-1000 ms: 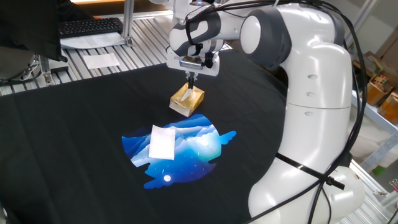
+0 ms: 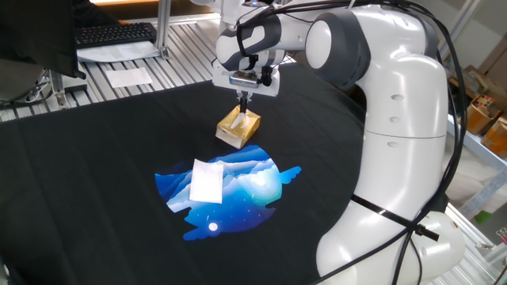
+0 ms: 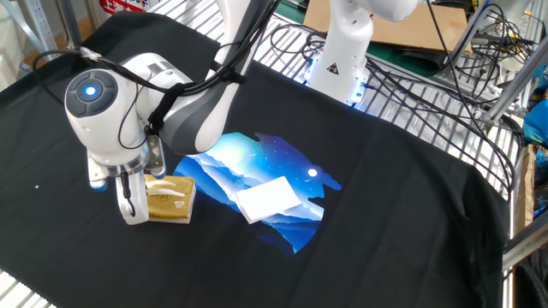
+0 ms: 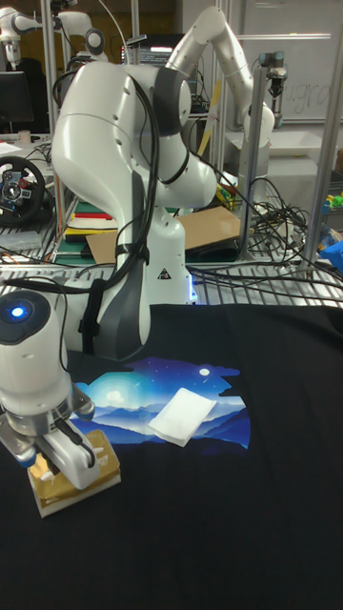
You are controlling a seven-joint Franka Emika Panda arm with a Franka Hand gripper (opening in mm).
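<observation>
A gold-and-white tissue pack lies on the black cloth, with a bit of white tissue showing at its top. My gripper points down right over the pack, its fingertips close to the top opening. From the side, the hand hides part of the pack, and whether the fingers pinch the tissue does not show. A white folded sheet rests flat on a blue mountain-and-moon picture mat, beside the pack and apart from it.
Black cloth covers the table, with wide bare room around the mat. A keyboard and a loose paper lie on the slatted surface beyond. Cables and a cardboard sheet are behind, near the arm's base.
</observation>
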